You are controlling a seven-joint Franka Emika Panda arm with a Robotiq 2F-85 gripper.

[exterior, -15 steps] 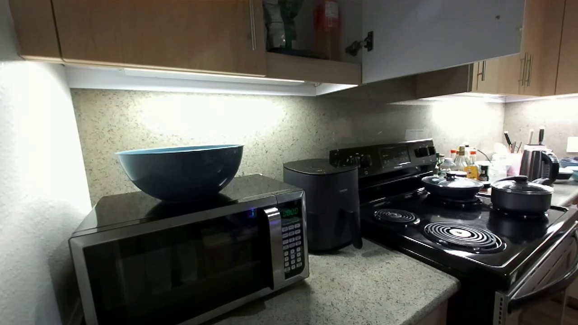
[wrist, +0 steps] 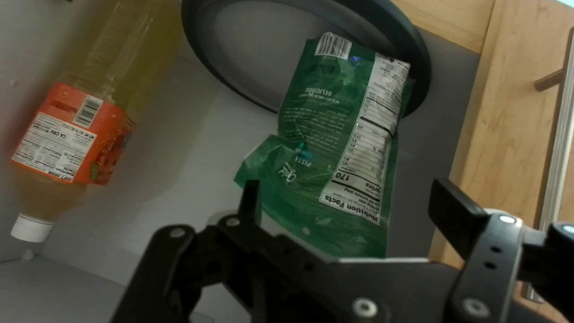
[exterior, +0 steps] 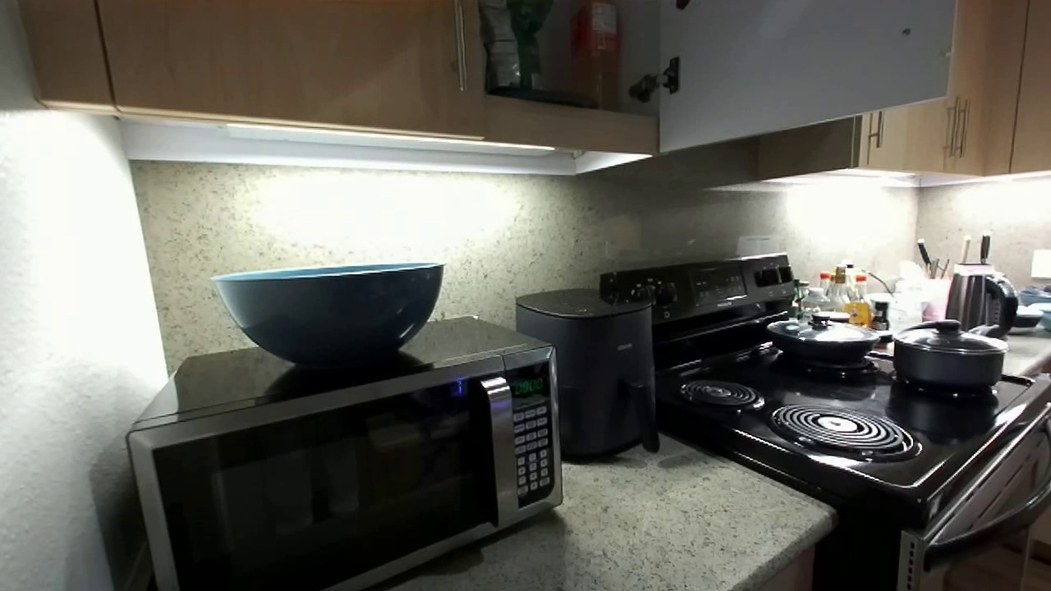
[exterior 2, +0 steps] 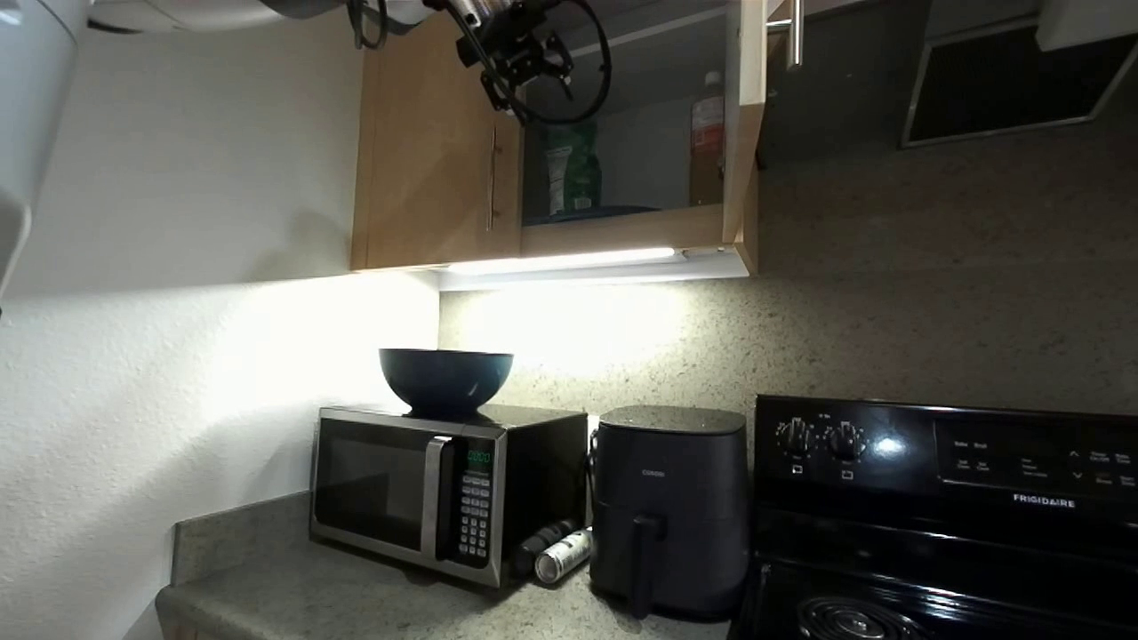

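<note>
In the wrist view my gripper stands open, its two black fingers wide apart and nothing between them. Ahead of it, inside the open cupboard, is a green bag (wrist: 323, 145) with a white nutrition label. The bag rests against a dark round dish (wrist: 236, 86). To its left in that view is a bottle (wrist: 75, 129) with an orange label and a white cap. From the second exterior view, my gripper (exterior 2: 549, 69) hangs high in front of the cupboard opening, above the bag (exterior 2: 581, 171); the bottle (exterior 2: 707, 123) is at the right of the shelf.
The cupboard's open door (exterior: 808, 69) juts out on the right, and the closed door (exterior 2: 427, 149) is on the left. Below are a microwave (exterior: 345, 473) with a blue bowl (exterior: 335, 310) on top, an air fryer (exterior: 591, 374) and a stove (exterior: 749, 443) with pots.
</note>
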